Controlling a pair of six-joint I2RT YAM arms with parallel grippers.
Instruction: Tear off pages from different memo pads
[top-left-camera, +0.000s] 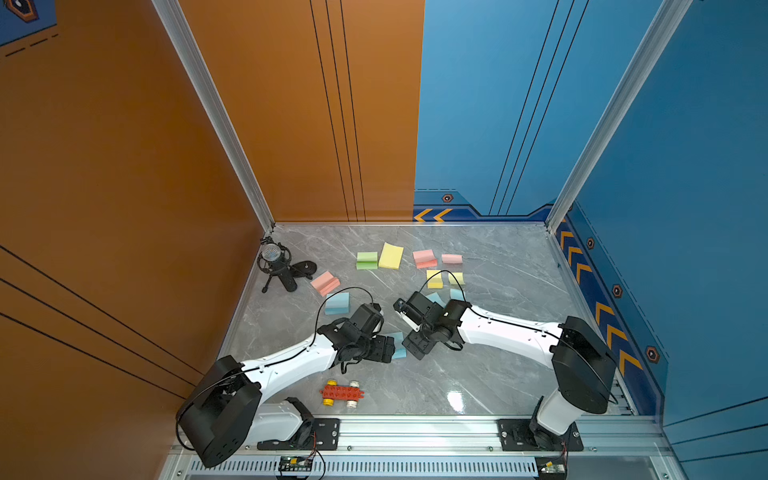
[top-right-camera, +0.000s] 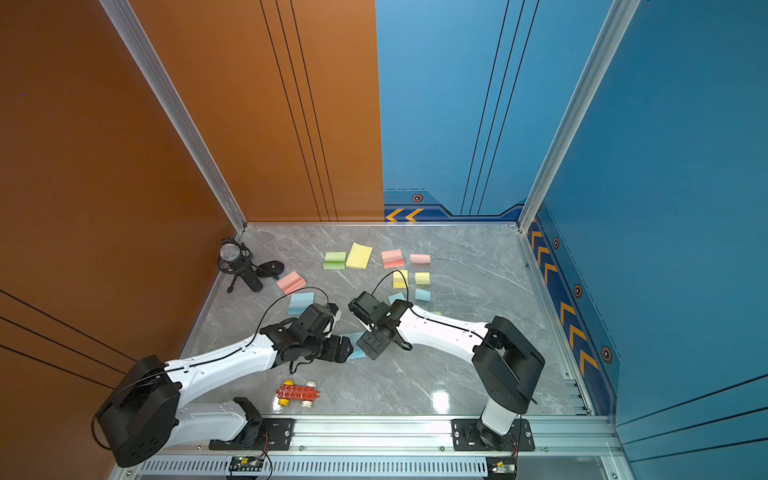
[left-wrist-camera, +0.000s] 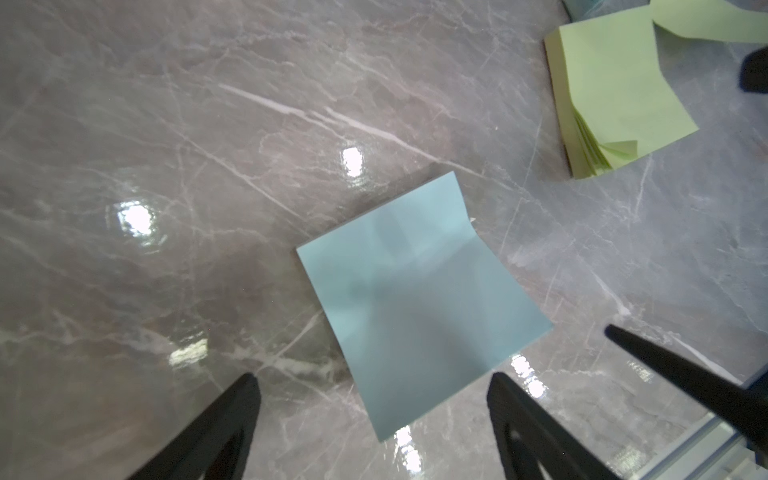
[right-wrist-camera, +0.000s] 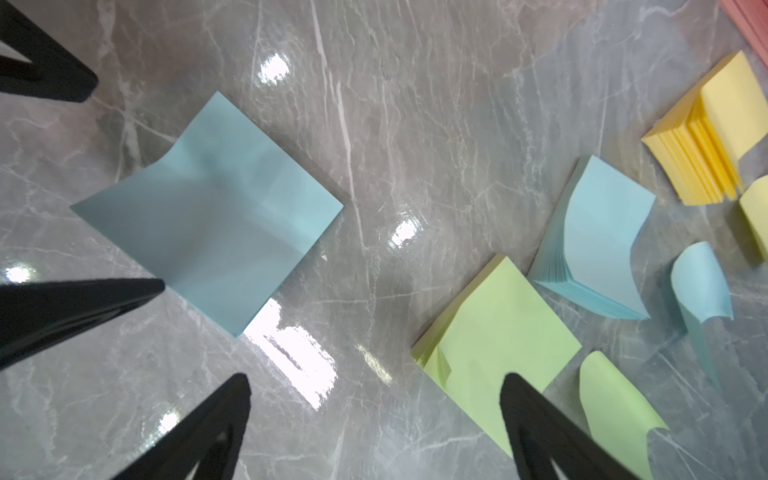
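Observation:
A thin light-blue sheet, lightly creased, lies on the table between my two grippers. My left gripper is open, its fingers spread on both sides of the sheet's near corner with nothing gripped. My right gripper also stands open, over bare table beside the sheet. To the right in the right wrist view are a green memo pad, a blue pad and a yellow pad. Loose curled pages lie next to them, one green and one blue. From above, the arms partly hide the blue sheet.
Farther back lie several more pads and pages: green, large yellow, pink, and blue on the left. A black device occupies the back left, a red toy car the front. The right side is otherwise clear.

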